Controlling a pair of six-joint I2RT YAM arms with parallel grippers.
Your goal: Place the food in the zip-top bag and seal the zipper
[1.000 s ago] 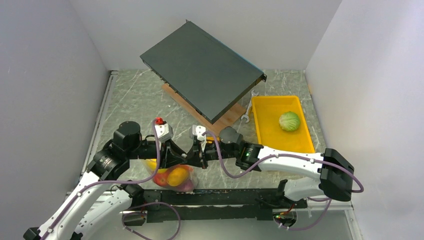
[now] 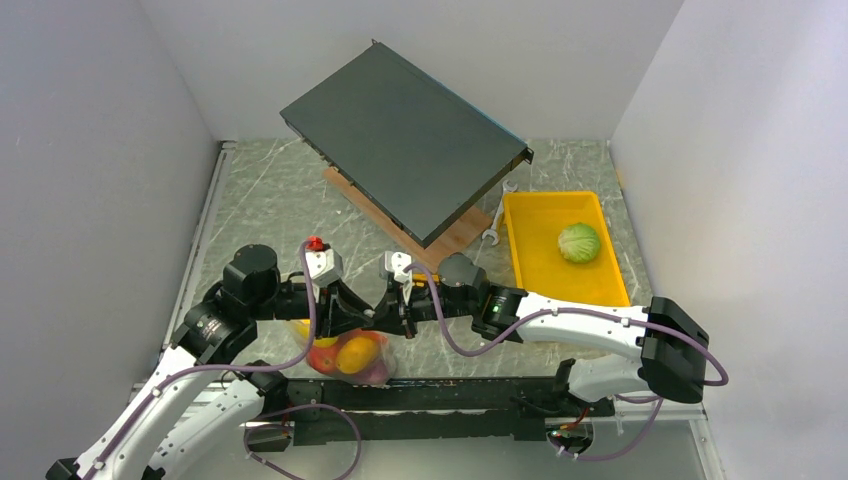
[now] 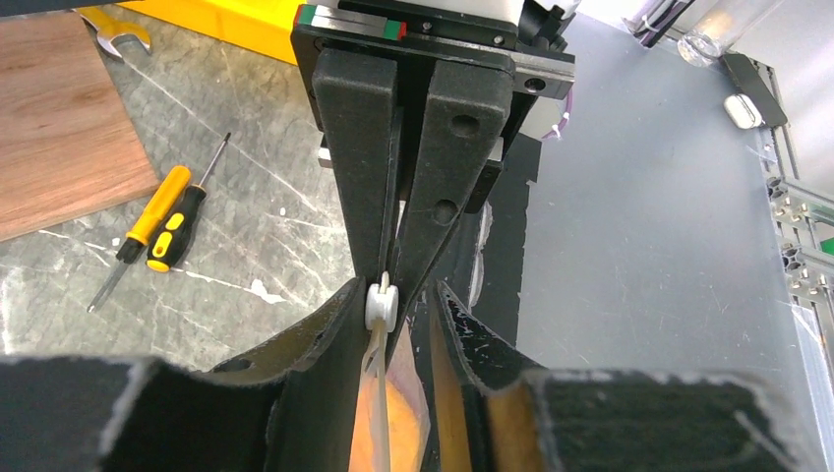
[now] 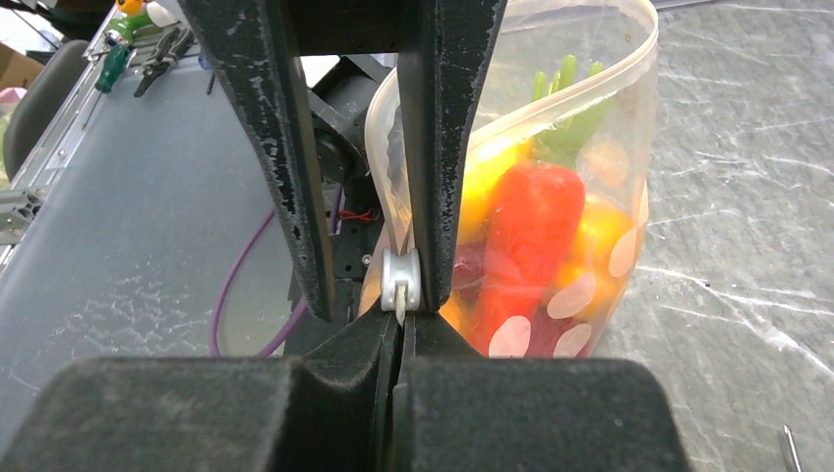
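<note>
The clear bag stands at the table's front with its top edge gaping at the far side. Inside are a red pepper, a yellow-orange vegetable and something with green stalks. My right gripper is shut on the end of the bag's zip edge. A white zipper slider sits on that edge just beyond its fingertips. My left gripper stands open around the slider, its two fingers apart, one closer to the slider. From above, both grippers meet over the bag, and the slider shows as a small white spot between their tips.
A cabbage lies in the yellow bin at right. A dark panel on a wooden board fills the back. A yellow screwdriver and a black one lie near the board. A wrench is beside the bin.
My right gripper keeps its hold and the bag has barely moved.
</note>
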